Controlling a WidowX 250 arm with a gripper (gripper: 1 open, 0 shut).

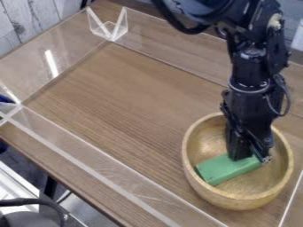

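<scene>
A wooden bowl (200, 194) sits at the right front of the table, with a green block (221, 169) lying in it. My black gripper (247, 149) reaches down into the bowl, its tips at the upper right end of the block. It looks shut; whether the block touches or sits between the fingertips is hidden.
The wooden tabletop (112, 93) is clear to the left and behind the bowl. Clear plastic edging runs along the left side, with a small clear bracket (108, 27) at the back left. A dark object (24, 208) is at the lower left corner.
</scene>
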